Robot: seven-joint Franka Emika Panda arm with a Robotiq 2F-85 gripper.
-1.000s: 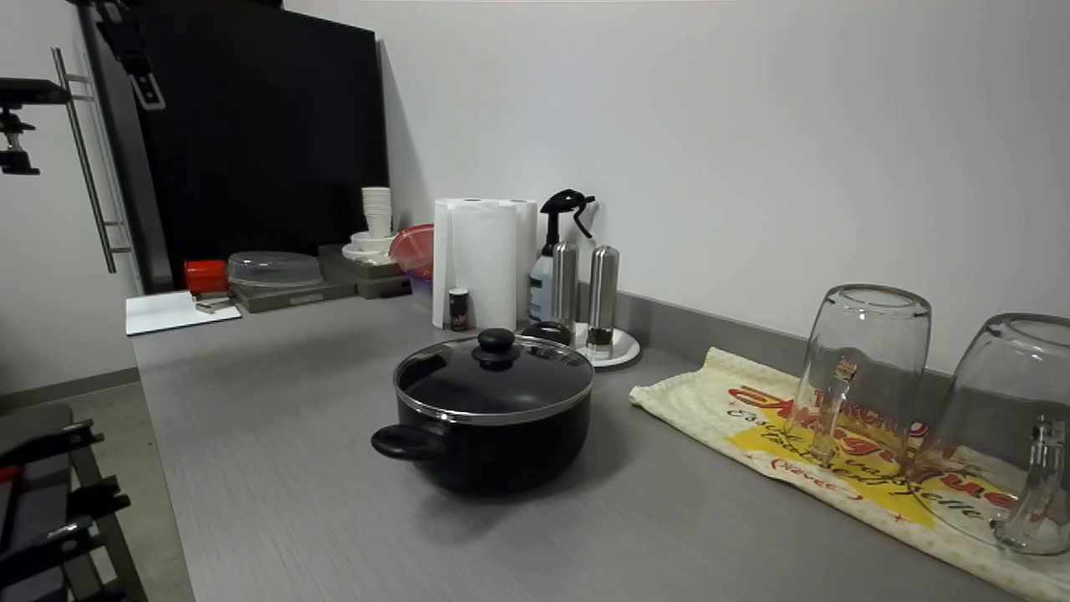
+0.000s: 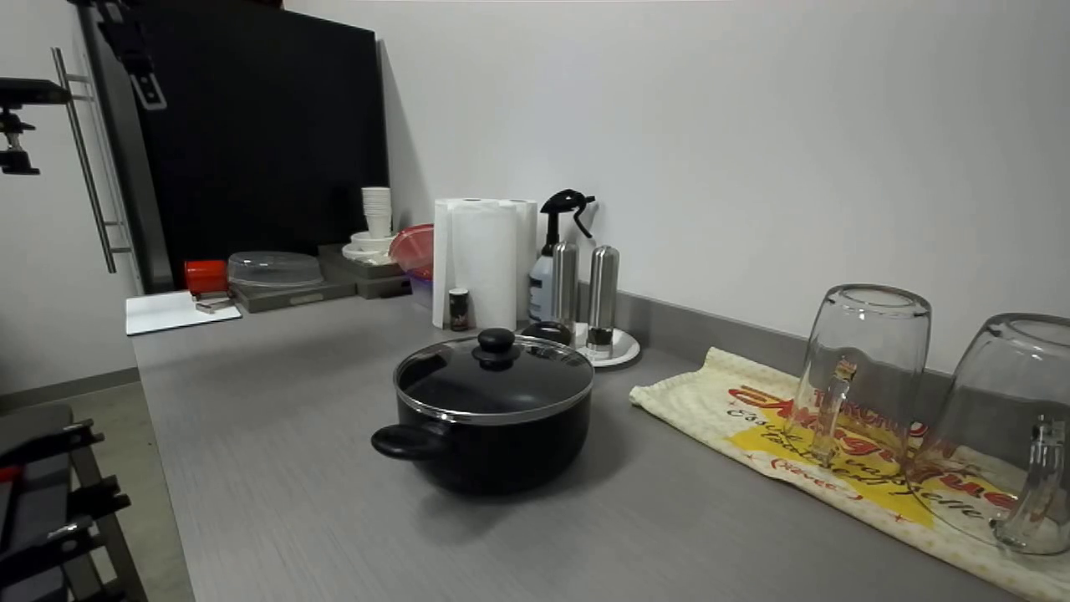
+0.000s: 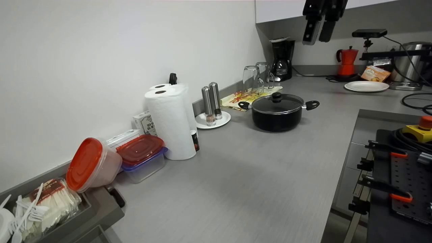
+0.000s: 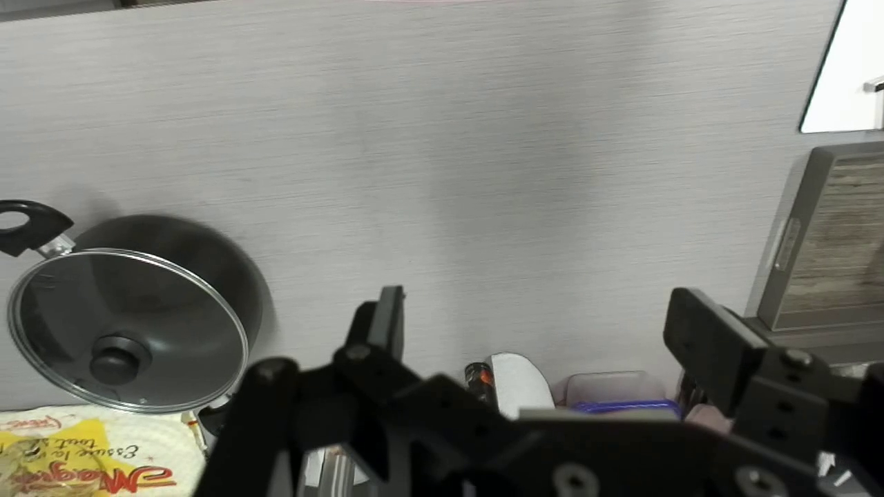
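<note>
High over the counter hangs my gripper, its fingers spread wide in the wrist view with nothing held between them. Exterior view 2 shows the same gripper (image 3: 318,38) at the top, well above the countertop. A black pot (image 2: 491,451) with a glass lid (image 2: 451,386) and a black lid knob (image 2: 496,346) stands on the grey counter. The lid lies on the pot's rim. In the wrist view the pot (image 4: 203,240) is off to the left of my fingers, far below them.
Two upturned glass mugs (image 2: 868,331) stand on a printed cloth (image 2: 692,396) by the wall. Steel grinders (image 3: 214,101) share a white plate (image 3: 223,119) near paper towels (image 3: 172,125). Lidded containers (image 3: 95,166) line the wall. The middle of the counter (image 3: 243,182) is bare.
</note>
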